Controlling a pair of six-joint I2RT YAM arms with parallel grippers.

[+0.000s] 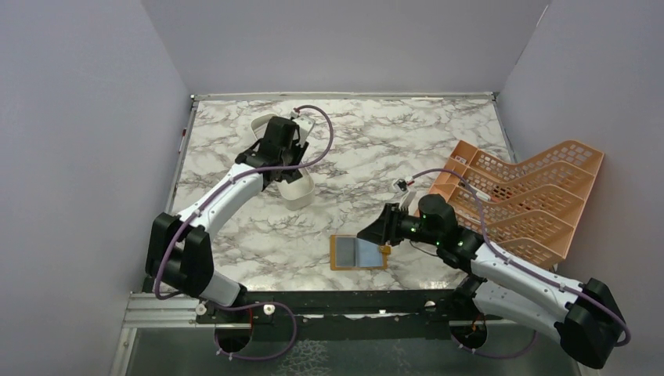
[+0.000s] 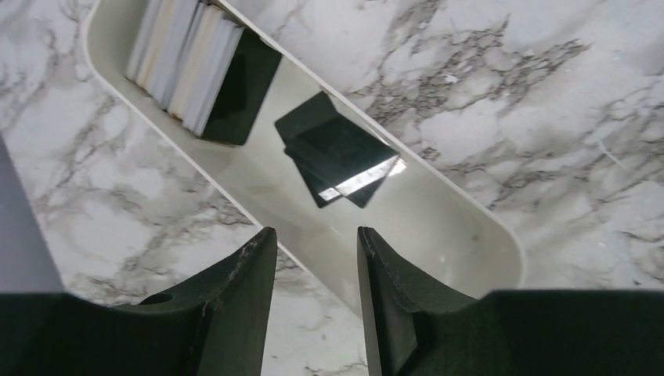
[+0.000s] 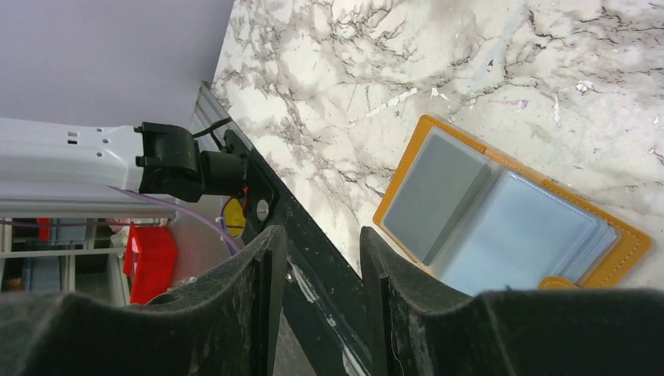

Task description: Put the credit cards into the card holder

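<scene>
A white tray lies at the back left; my left gripper hangs over it, part open and empty. Inside, two dark cards [image 2: 341,153] lie flat, overlapping, and a stack of pale cards [image 2: 176,59] with a dark one fills the far end. The open tan card holder [image 3: 411,157], with grey and pale blue pockets, lies at the front centre. My right gripper stands open above it, nothing between its fingers.
An orange slatted rack [image 1: 532,204] stands at the right. Grey walls bound the marble table [image 1: 376,133]. The back middle of the table is clear.
</scene>
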